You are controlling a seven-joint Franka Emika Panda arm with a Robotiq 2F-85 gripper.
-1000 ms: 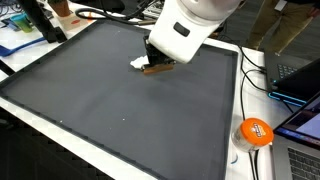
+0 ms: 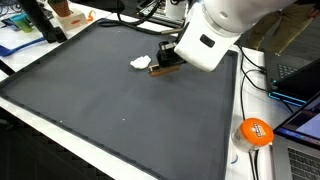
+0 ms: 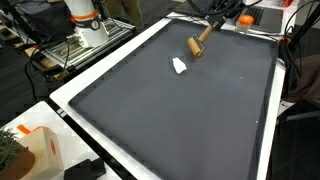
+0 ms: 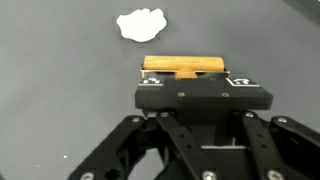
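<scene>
My gripper is shut on a brown wooden tool [image 4: 184, 63]. Its crosswise bar sticks out beyond the fingertips, and a narrower stem runs back between them. Exterior view 2 shows the tool's bar [image 3: 195, 46] tilted, low over the dark board. Whether it touches the surface I cannot tell. From the other side, the wooden tool [image 2: 164, 69] hangs beneath the white arm, which hides much of the gripper. A crumpled white piece [image 2: 140, 62] lies flat on the board, apart from the tool; in the wrist view that white piece [image 4: 142, 24] is up and left of it.
The dark grey board [image 2: 100, 105] is otherwise bare, with wide free room toward its front. An orange-topped round item [image 2: 254, 133] stands off the right edge. Black cables [image 2: 118, 10] run past the far edge. A potted plant and a box stand in the near left corner.
In exterior view 1 the arm and the held wooden tool have shifted a little to the right, away from the white piece. The white piece looks unmoved.
</scene>
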